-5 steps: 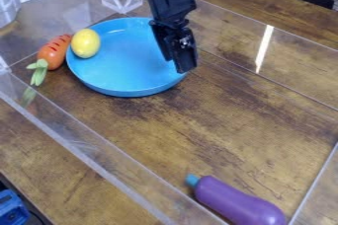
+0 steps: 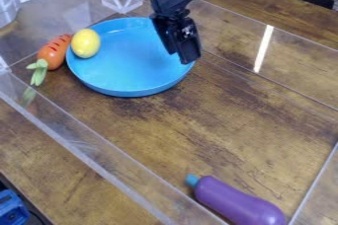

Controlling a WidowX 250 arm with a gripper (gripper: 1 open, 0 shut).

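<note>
My black gripper (image 2: 183, 43) hangs over the right part of a round blue plate (image 2: 129, 79), its fingers open with nothing seen between them. A yellow oval object (image 2: 85, 42) rests on the plate's left side. An orange carrot with a green top (image 2: 53, 53) lies just left of the plate. A purple eggplant-like object (image 2: 235, 199) with a blue tip lies at the bottom right of the camera view.
The wooden surface (image 2: 224, 120) is otherwise clear to the right of and below the plate. Clear walls run along the left and lower edges. A blue object (image 2: 11, 209) sits at the lower left corner.
My gripper is a little higher over the plate than it was a second ago. The objects lie where they were.
</note>
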